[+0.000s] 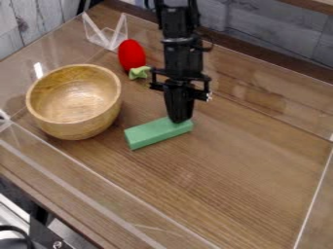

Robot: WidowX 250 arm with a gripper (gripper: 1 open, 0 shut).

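Note:
The black gripper [180, 113] points down onto the right end of a green rectangular block [154, 135] lying on the wooden table. Its fingertips are at or just above the block's top; whether they touch it cannot be told. The fingers look shut, with nothing visible between them.
A large wooden bowl [76, 98] sits at the left. Behind it are a red object [131, 54], a small green item [139, 72] and a clear plastic item [108, 29]. The right and front of the table [247, 175] are bare.

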